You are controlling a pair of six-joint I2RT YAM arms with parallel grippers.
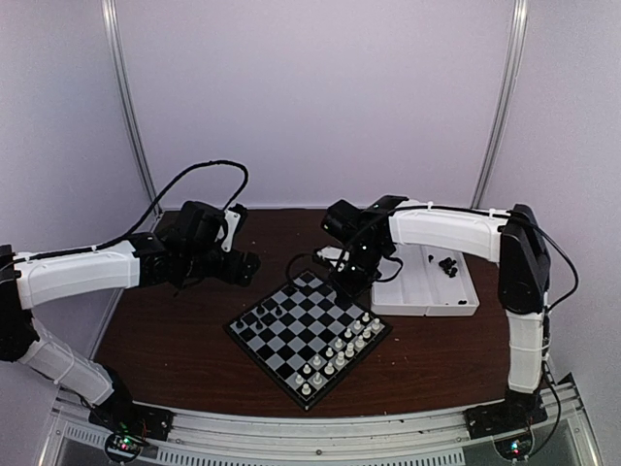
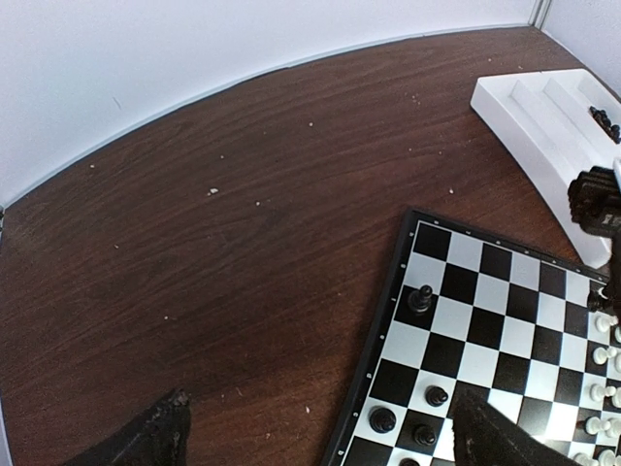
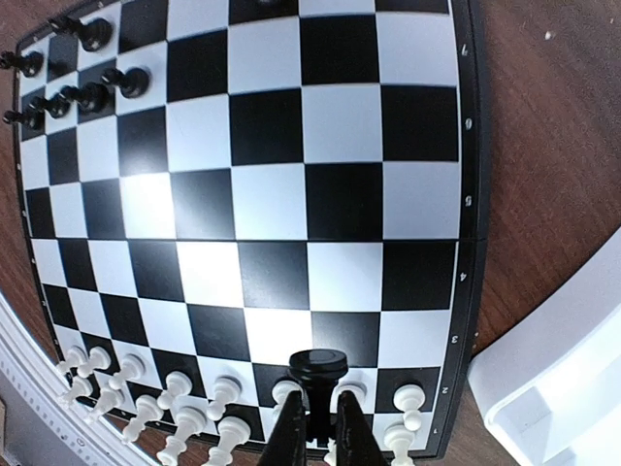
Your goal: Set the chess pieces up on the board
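Note:
The chessboard [image 1: 308, 339] lies on the table, with white pieces [image 3: 228, 437] in rows along one side and several black pieces [image 2: 382, 419] on the opposite side. A lone black piece [image 2: 420, 299] stands near a corner. My right gripper is shut on a black chess piece [image 3: 319, 367], held upright above the board over the white pieces' end in the right wrist view. My left gripper hangs left of the board in the top view, open, with nothing seen between its fingers.
A white compartmented tray [image 1: 423, 303] sits right of the board, with a few black pieces [image 1: 447, 268] in it. The wooden table [image 2: 194, 291] is clear on the left and at the front.

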